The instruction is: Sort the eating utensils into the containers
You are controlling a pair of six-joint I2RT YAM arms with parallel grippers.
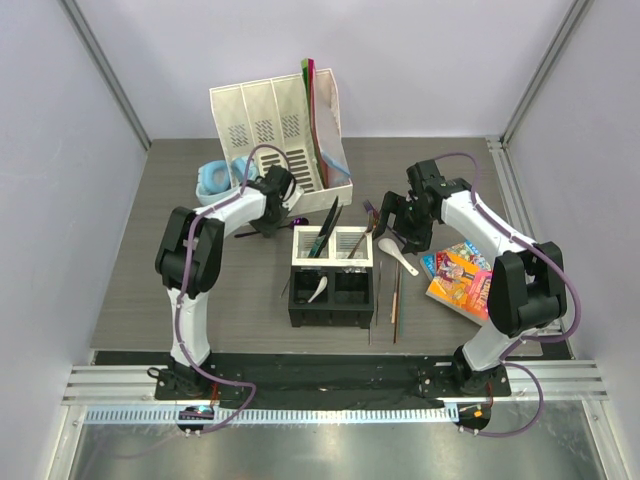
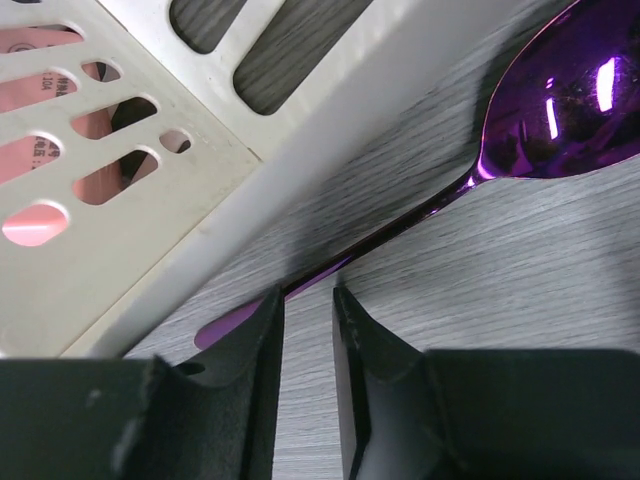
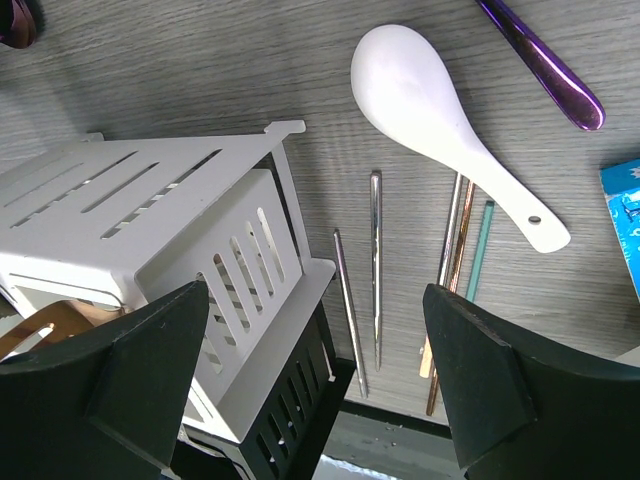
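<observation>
A shiny purple spoon (image 2: 565,95) lies on the table against the white slotted box. My left gripper is open by a narrow gap, its fingertips at the spoon's thin handle; whether they straddle it cannot be told. Wide open and empty, my right gripper hangs between the sorter and the loose utensils. Under it are a white spoon (image 3: 415,95), silver chopsticks (image 3: 376,260) and a teal chopstick (image 3: 480,250). The sorter has white rear compartments (image 1: 345,231) with utensils standing in them and black front ones (image 1: 330,318), the left holding a small white spoon (image 1: 319,289).
The white slotted box, tall and (image 1: 270,110) with folders, stands at the back, close to my left gripper. Beside it sits a light blue bowl-like item (image 1: 213,180). Colourful books (image 1: 462,280) lie at the right. The table's left front is clear.
</observation>
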